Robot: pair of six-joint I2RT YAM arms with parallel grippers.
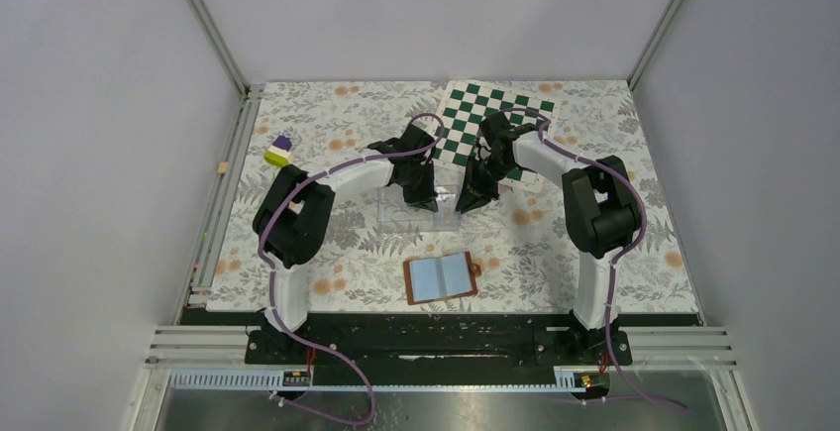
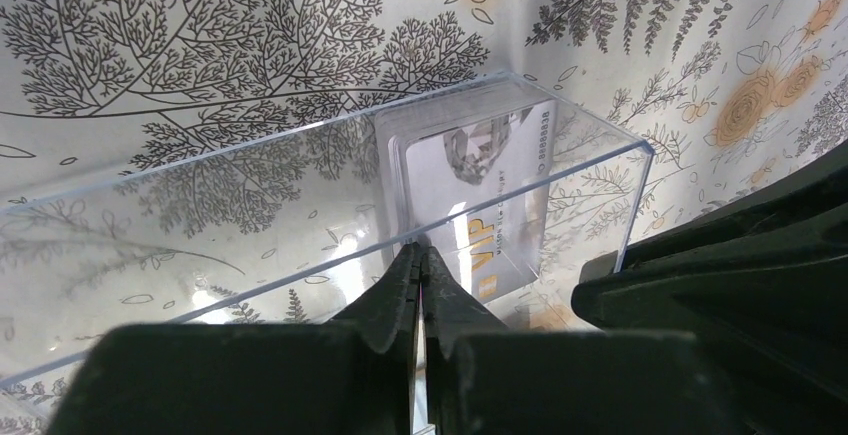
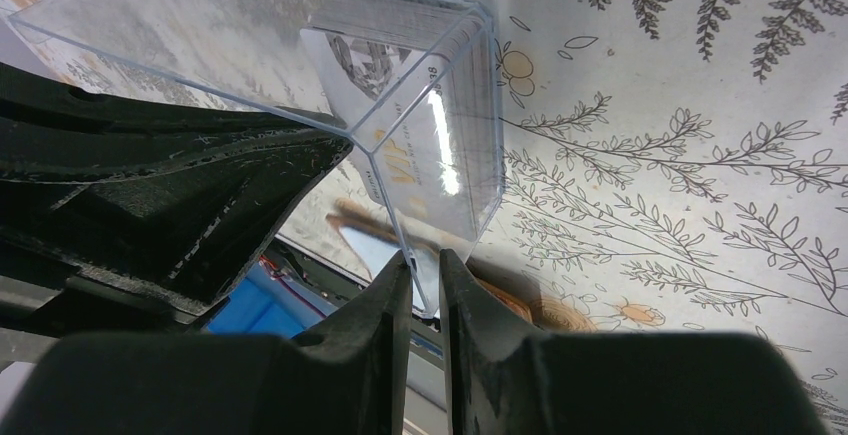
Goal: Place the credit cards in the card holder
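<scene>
A clear plastic box (image 1: 393, 225) lies mid-table between both grippers. Inside, towards its right end, rests a stack of pale cards with gold lettering on the face; the same cards (image 3: 400, 145) show through the wall in the right wrist view. My left gripper is shut, its tips close by the cards' edge with nothing visible between them; whether they touch cannot be told. My right gripper is shut on the box's wall at the right end. An open brown holder (image 1: 441, 278) with two pale panels lies in front of the box.
A green-and-white checkered board (image 1: 466, 119) lies behind the grippers, partly under the right arm. A small purple, white and yellow object (image 1: 278, 151) sits at the far left. The table on both sides of the brown holder is clear.
</scene>
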